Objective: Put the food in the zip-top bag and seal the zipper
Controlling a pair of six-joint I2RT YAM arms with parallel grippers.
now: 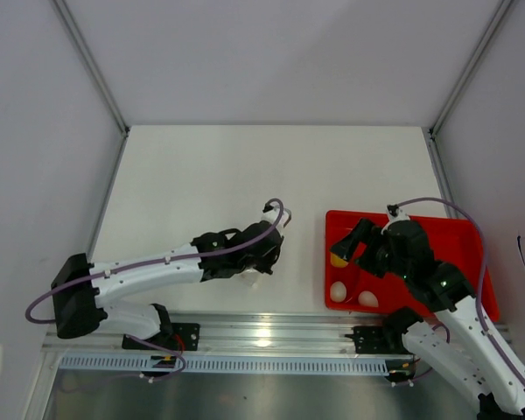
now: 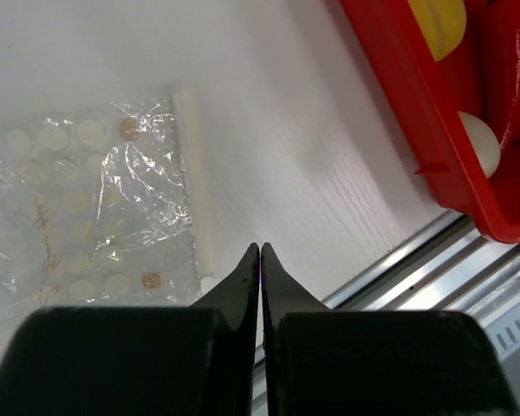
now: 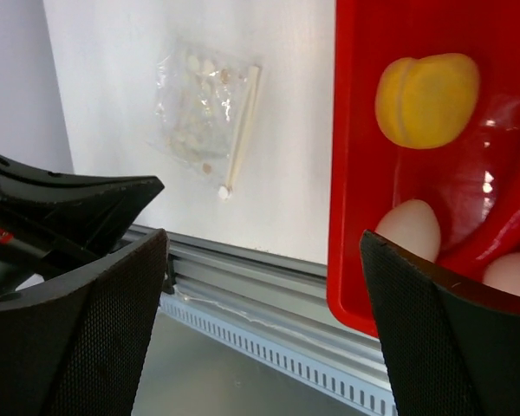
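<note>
The clear zip-top bag (image 2: 95,208) lies flat on the table, printed with pale dots, its pale zipper strip (image 2: 193,186) along the right side. In the left wrist view my left gripper is shut, its tips together with nothing between them; the strip's near end, with a white slider (image 2: 208,284), lies just left of them. From the right wrist view, the bag (image 3: 199,113) is clear of the left gripper's dark fingers (image 3: 104,204). My right gripper stands open and empty near the red tray's left side. The top view mostly hides the bag beneath the left arm.
The red tray (image 3: 342,173) holds a yellow food piece (image 3: 429,100), an egg (image 3: 412,227), another pale round item (image 3: 513,273) and a red pepper (image 3: 498,230). Metal rails (image 1: 262,324) edge the table's front. The table's far half is bare.
</note>
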